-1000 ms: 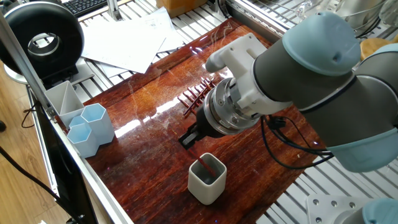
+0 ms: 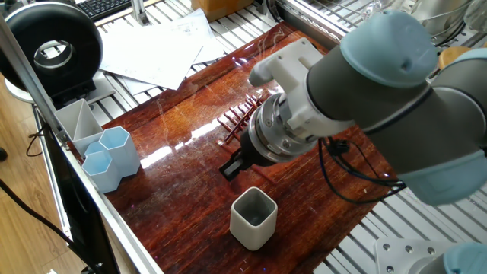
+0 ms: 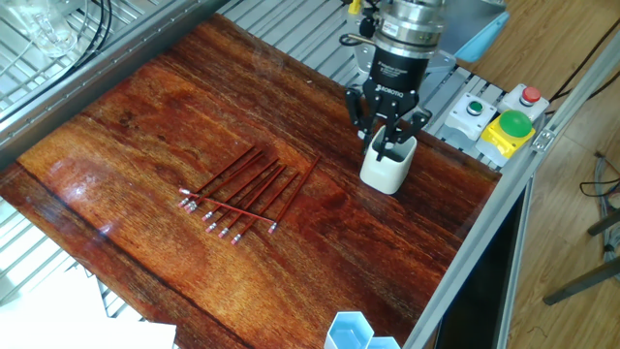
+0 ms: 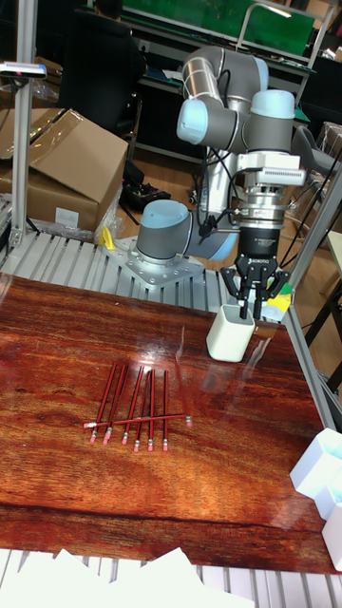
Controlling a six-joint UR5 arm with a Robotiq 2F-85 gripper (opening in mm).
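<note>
My gripper [image 3: 374, 150] points down above the off-white square cup [image 3: 388, 171]. Its fingertips show a narrow gap in the second and third views, with no pencil clearly visible between them. In the first view the gripper [image 2: 229, 170] appears beyond and left of the cup [image 2: 253, 219], whose visible interior shows no pencil. Several red pencils [image 3: 242, 194] with pale eraser ends lie in a loose row on the wooden board, one crossing the others. The third view shows the same pencils [image 4: 139, 416] well away from the cup [image 4: 231, 335].
Pale blue hexagonal holders [image 2: 116, 154] stand at the board's edge beside a white angled holder [image 2: 78, 122]. White papers [image 2: 152, 53] lie past another edge. Push-button boxes [image 3: 508, 129] sit beyond the cup. Bare board separates pencils and hexagonal holders.
A second ago a red pencil extended from the gripper across the cup's mouth; it no longer shows there. The arm has shifted only slightly, and the cup has stayed put.
</note>
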